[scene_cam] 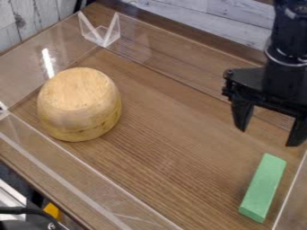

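The black gripper [267, 124] hangs at the upper right over the wooden tray floor, its fingers apart with nothing seen between them. Below it a light green block [263, 187] lies flat near the right side, apart from the fingers. A round wooden lid or bowl [77, 101] sits at the left.
Clear plastic walls edge the tray [156, 148]. A small clear plastic V-shaped piece [93, 30] is at the back left corner. The middle of the tray floor is clear.
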